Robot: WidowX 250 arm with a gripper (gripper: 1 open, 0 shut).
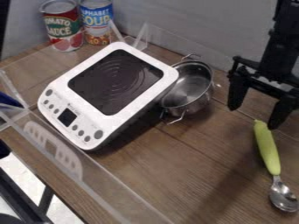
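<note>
My black gripper (254,107) hangs at the right, open with nothing between its fingers, just above the yellow-green handle of a spoon (267,153). The spoon lies on the wooden counter, its steel bowl toward the lower right. A steel pot (187,92) with wire handles stands left of the gripper. A white induction cooker (100,94) with a dark top and control panel sits left of the pot.
A tomato sauce can (63,26) and an alphabet soup can (97,22) stand at the back left. Clear low walls edge the wooden counter (163,175), whose middle front is bare.
</note>
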